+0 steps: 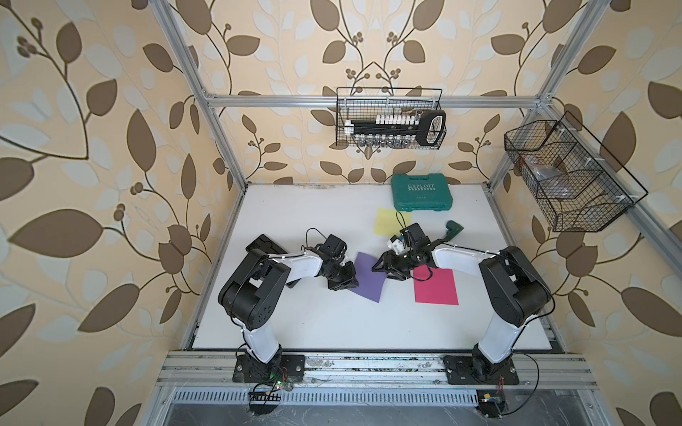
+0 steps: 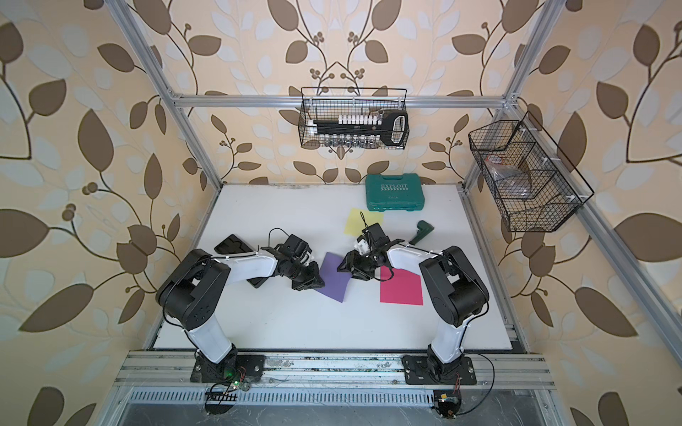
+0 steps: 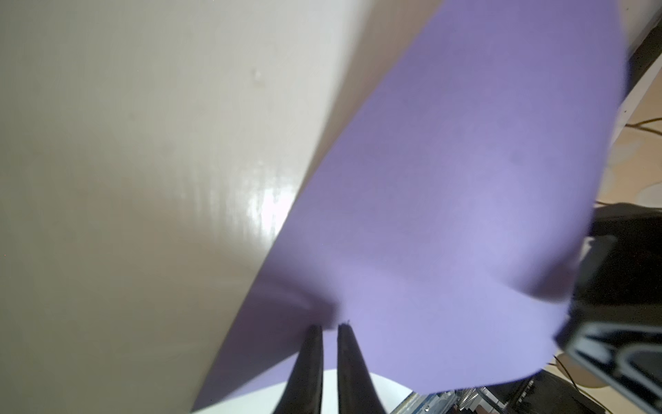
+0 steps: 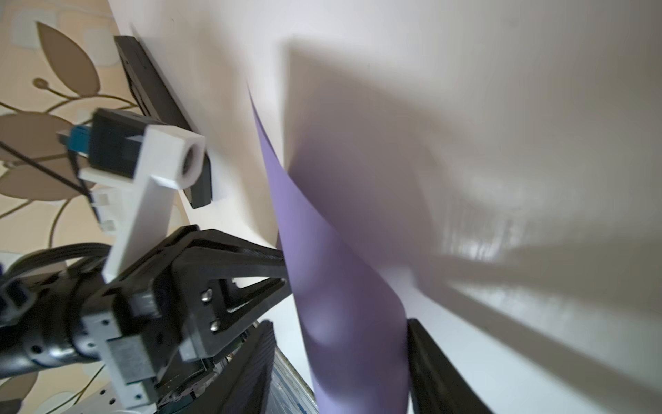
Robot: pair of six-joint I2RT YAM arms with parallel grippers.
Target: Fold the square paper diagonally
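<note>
The purple square paper (image 1: 368, 280) lies mid-table between both grippers, with its side toward my right gripper lifted and curving up. My left gripper is shut on the paper's left part, its fingertips low at the table. My right gripper is part open around the raised, curled edge of the paper, which stands between its fingers in the right wrist view. Whether the fingers grip it is hard to tell.
A pink sheet (image 1: 435, 289) lies right of the purple one, a yellow sheet (image 1: 385, 220) behind. A green case (image 1: 421, 191) stands at the back, a dark green object (image 2: 422, 229) at right, a black object (image 2: 228, 244) at left.
</note>
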